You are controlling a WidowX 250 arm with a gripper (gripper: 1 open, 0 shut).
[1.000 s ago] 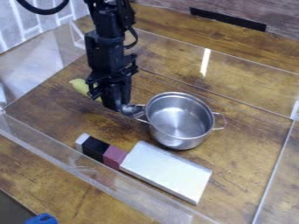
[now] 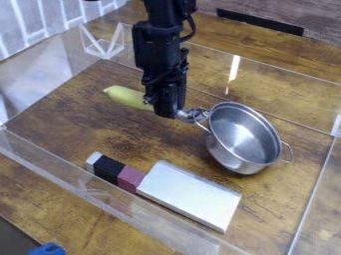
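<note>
My black gripper [image 2: 170,106] hangs in the middle of the view, shut at the near handle of a steel pot [image 2: 244,138], which stands tilted slightly on the wooden table [image 2: 74,129] to the right. A pale yellow-green elongated object [image 2: 127,98] lies just left of the gripper, partly behind it.
A cleaver with a silver blade [image 2: 188,194] and a black and maroon handle lies in front. Clear plastic walls edge the area. The wood at left and back right is clear. A blue object [image 2: 47,249] sits at the lower left corner.
My gripper has moved to the right, and the pot has shifted right with it. The yellow-green object also appears further right.
</note>
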